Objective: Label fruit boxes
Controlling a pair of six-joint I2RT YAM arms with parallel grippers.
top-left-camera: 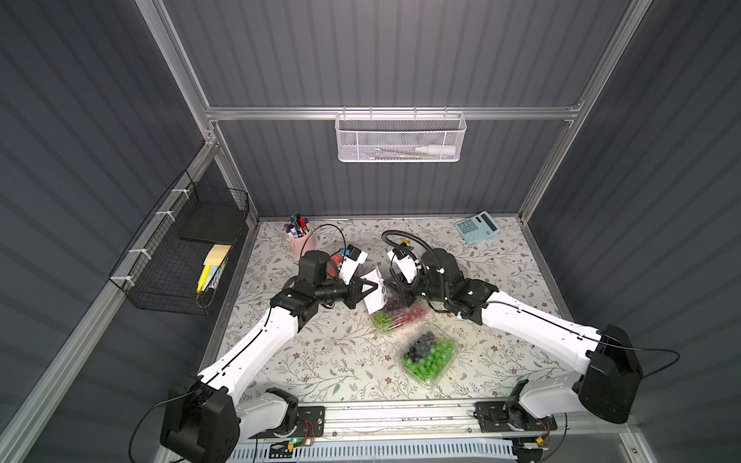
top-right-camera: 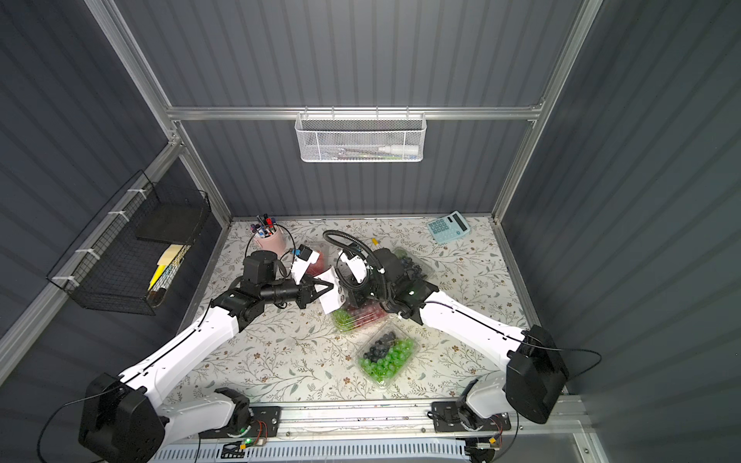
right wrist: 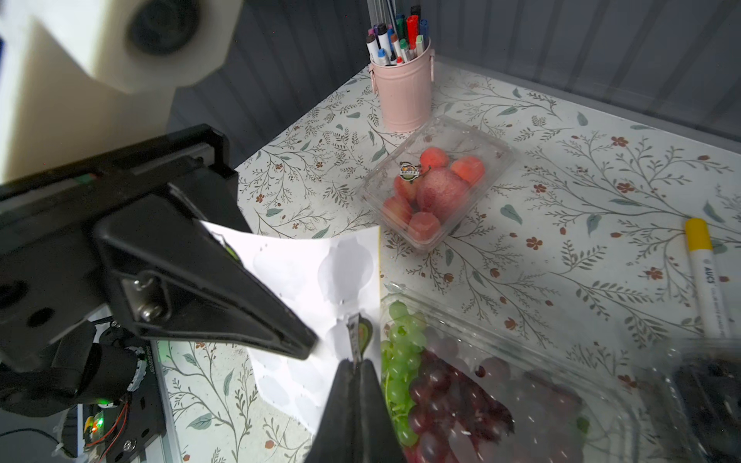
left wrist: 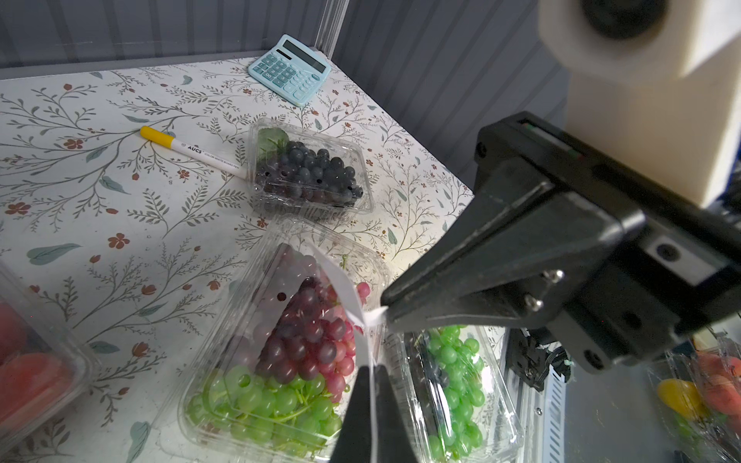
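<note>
My left gripper is shut on a thin white label sheet, which stands up above the fruit boxes and shows edge-on in the left wrist view. Facing it, my right gripper is shut with its tips against or just before the sheet. Right at those tips is a small green oval label [right wrist: 363,333]; whether it is loose or still on the sheet cannot be told. Below lie a clear box of red and green grapes [left wrist: 308,339], a box of green and black grapes [top-right-camera: 387,355], a dark grape box [left wrist: 312,169] and a peach box [right wrist: 440,185].
A yellow-capped marker [left wrist: 189,149] touches or nearly touches the dark grape box. At the back stand a pink pen bucket [right wrist: 406,94] and a blue calculator [top-left-camera: 477,227]. Wire baskets hang on the walls. The table's front left is clear.
</note>
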